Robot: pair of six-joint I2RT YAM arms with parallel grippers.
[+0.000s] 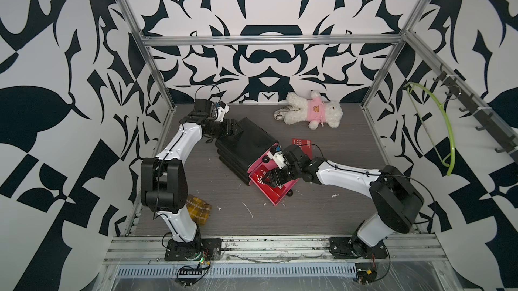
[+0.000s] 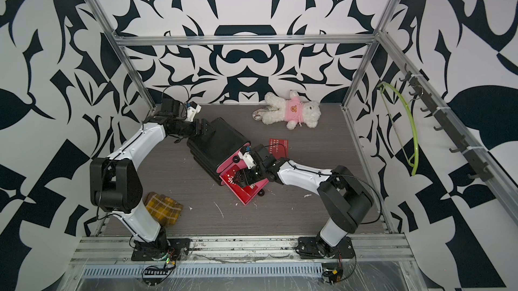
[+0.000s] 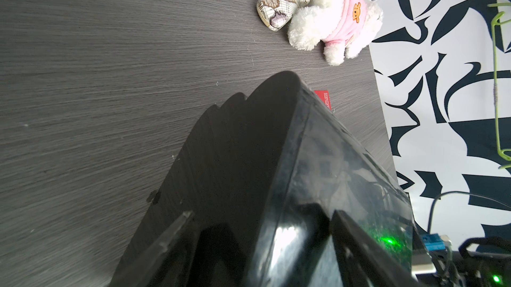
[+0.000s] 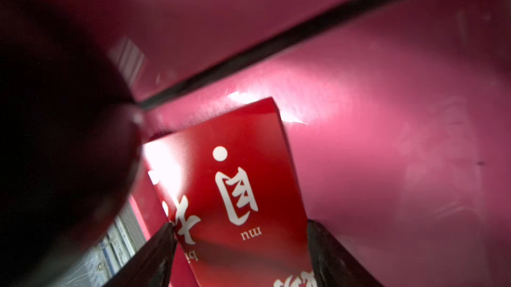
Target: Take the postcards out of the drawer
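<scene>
The black drawer unit [image 1: 248,137] sits at an angle in mid-table, its pink-red drawer [image 1: 276,200] pulled out toward the front. Inside the drawer lies a red postcard with white characters [image 4: 239,191]; part of it is out of frame. My right gripper is down in the drawer, open, a finger on either side of this card. Another red card [image 2: 278,147] lies on the table behind the right arm. At the unit's rear corner, my left gripper is shut on the unit, with its dark edge between the fingers.
A white plush toy in a pink shirt [image 1: 315,110] lies at the back. Folded yellow plaid cloth [image 2: 163,207] rests near the left arm's base. A green hanger [image 1: 443,123] hangs on the right rail. Bare table shows at front centre.
</scene>
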